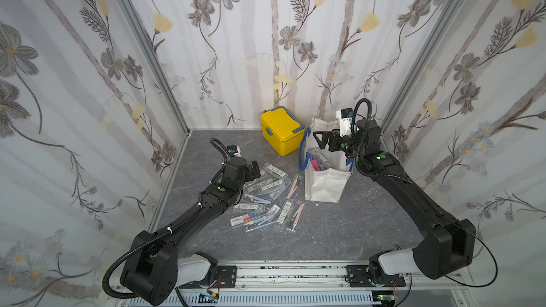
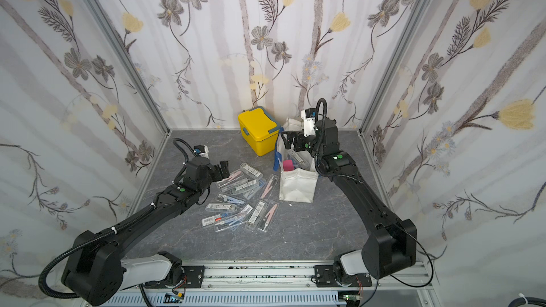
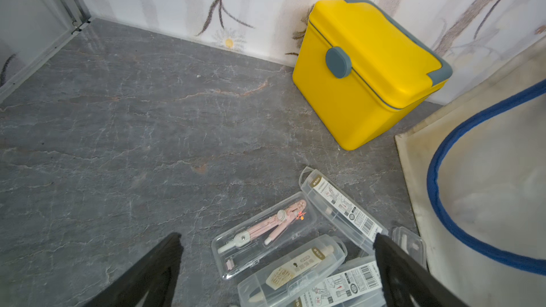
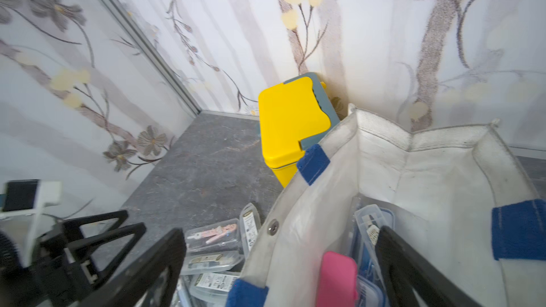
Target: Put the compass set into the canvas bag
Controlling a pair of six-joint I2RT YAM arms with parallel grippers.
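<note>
The white canvas bag (image 1: 328,185) with blue handles stands open on the right. Inside it, clear compass cases (image 4: 372,233) and a pink item (image 4: 336,279) show in the right wrist view. Above the bag's mouth my right gripper (image 1: 319,138) stands open and empty. Several compass sets in clear cases (image 2: 257,213) lie in a loose pile left of the bag. Over the pile's upper left, my left gripper (image 1: 254,171) is open and empty. In the left wrist view, a case with a pink compass (image 3: 264,229) lies flat ahead, between the two fingers but apart from them.
A yellow box (image 1: 282,130) with a grey-blue handle stands at the back, close to the bag's left side. Grey table (image 3: 142,130) is bare on the left and at the front right. The bag's blue handle (image 3: 449,216) arcs toward the pile.
</note>
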